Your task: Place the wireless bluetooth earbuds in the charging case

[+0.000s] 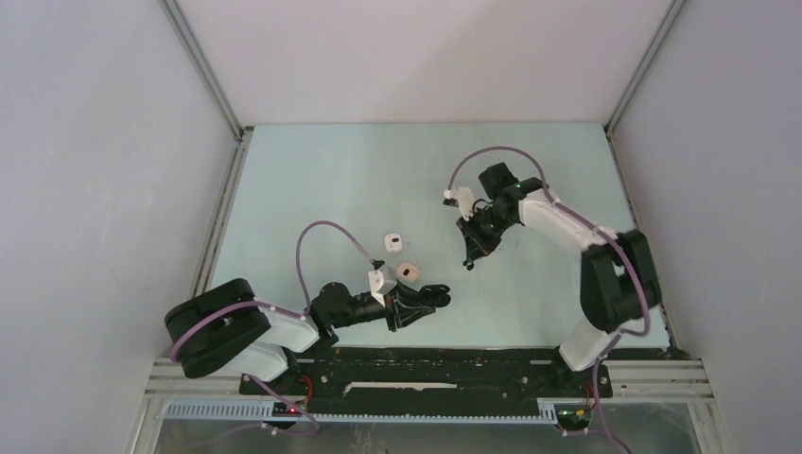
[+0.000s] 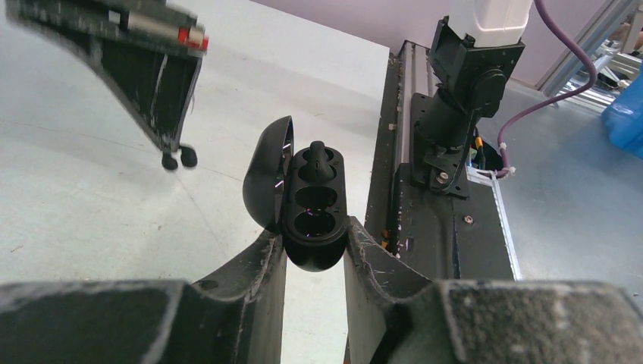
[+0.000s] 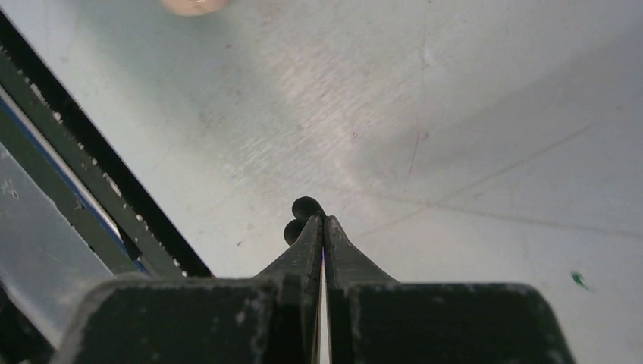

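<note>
My left gripper is shut on the black charging case (image 2: 312, 246), whose lid (image 2: 269, 178) stands open. Dark wells show inside the case; a black earbud-like piece (image 2: 319, 161) sits in the farthest one, and the nearer wells look empty. In the right wrist view my right gripper is shut on a small black earbud (image 3: 306, 207). Its two rounded ends stick out past the left side of the fingertips, and the rest is hidden. From above, this earbud (image 1: 469, 264) is up and to the right of the case (image 1: 436, 295).
A white block (image 1: 393, 242) and a beige block (image 1: 408, 272) lie on the table just behind the left gripper. The table's front edge (image 1: 492, 348) runs close by the case. Behind and to the right, the table (image 1: 359, 170) is mostly bare.
</note>
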